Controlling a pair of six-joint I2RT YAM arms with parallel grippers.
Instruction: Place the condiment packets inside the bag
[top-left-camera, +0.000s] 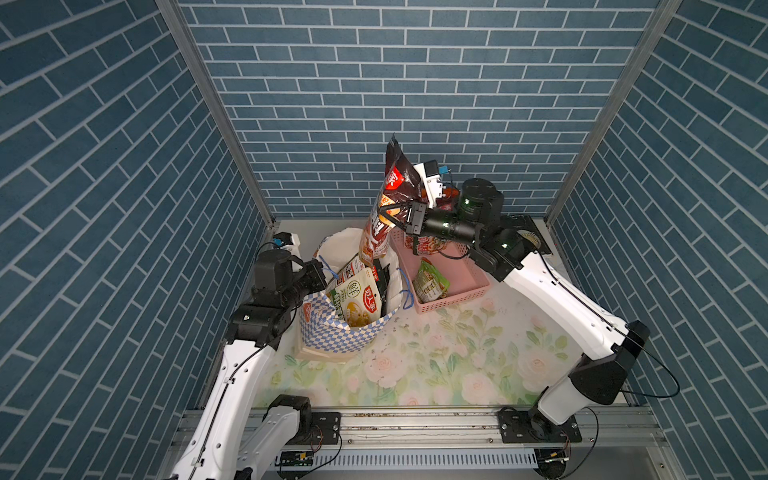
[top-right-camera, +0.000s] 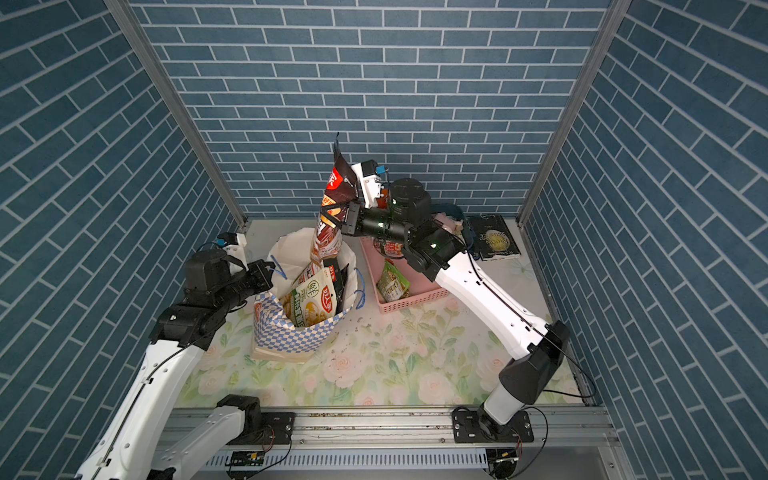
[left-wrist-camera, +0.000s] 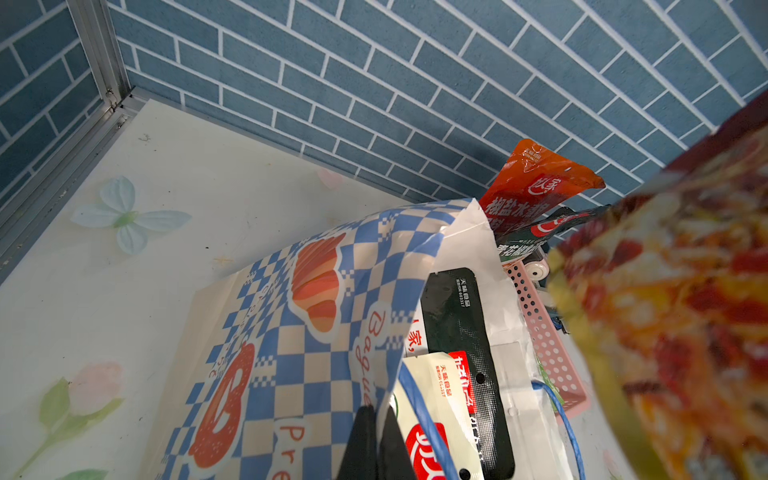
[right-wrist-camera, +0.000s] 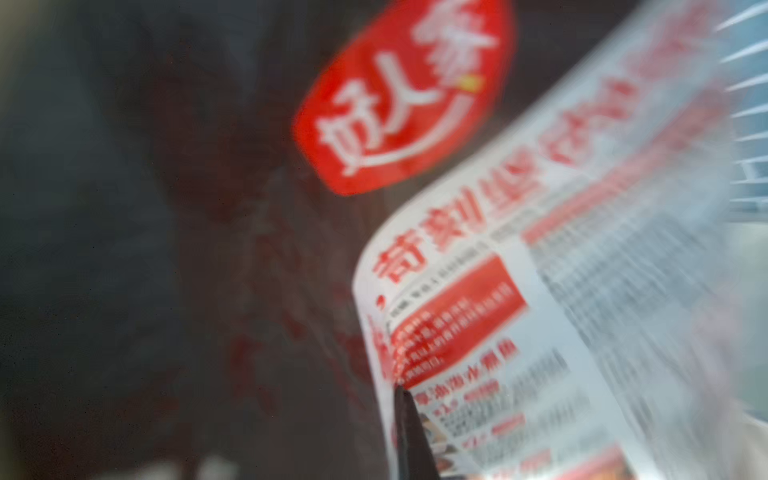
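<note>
A blue-checked cloth bag (top-left-camera: 340, 332) stands open on the table, several packets inside; a cream one (top-left-camera: 360, 302) is frontmost and a black one (left-wrist-camera: 460, 320) lies beside it. My left gripper (top-left-camera: 318, 276) is shut at the bag's left rim, and the rim cloth appears pinched between its fingertips in the left wrist view. Above the bag's back right, my right gripper (top-left-camera: 385, 214) is shut on a tall dark brown packet (top-left-camera: 393, 192). That packet hangs upright, its lower end at the bag's mouth. In the right wrist view it fills most of the frame, blurred.
Right of the bag, a pink basket (top-left-camera: 464, 297) holds a green packet (top-left-camera: 430, 281), with a red-orange packet (left-wrist-camera: 536, 188) and a dark green packet (left-wrist-camera: 536, 229) at its back. A black packet (top-right-camera: 492, 237) lies at the back right. The front table is clear.
</note>
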